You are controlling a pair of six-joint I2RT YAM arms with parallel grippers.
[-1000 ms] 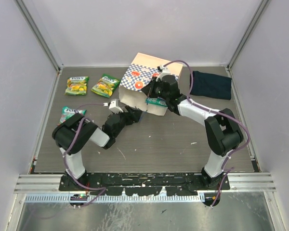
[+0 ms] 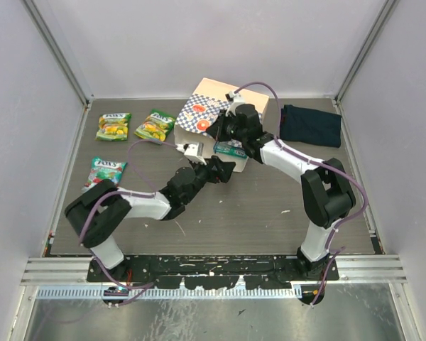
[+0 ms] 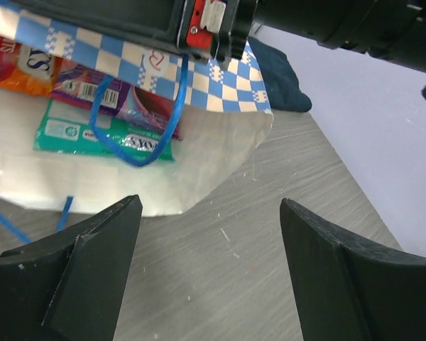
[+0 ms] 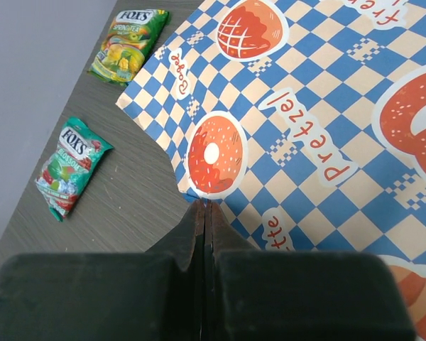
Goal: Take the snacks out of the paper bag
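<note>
The paper bag (image 2: 220, 88) lies on its side, checkered top up and mouth facing the robot. My right gripper is shut on the checkered edge of the bag (image 4: 284, 177). My left gripper, fingers apart with nothing between them, is in front of the mouth, below the right gripper. Inside, the left wrist view shows a green pack (image 3: 71, 135), a purple pack (image 3: 99, 89) and an orange pack (image 3: 18, 64), behind a hanging blue handle (image 3: 167, 128).
Three snack packs (image 2: 113, 126) lie on the left of the table. A dark folded cloth (image 2: 310, 126) is at the back right. The front middle of the table (image 2: 241, 220) is clear apart from the arms.
My left arm has moved right. The right arm stays at the bag's edge.
</note>
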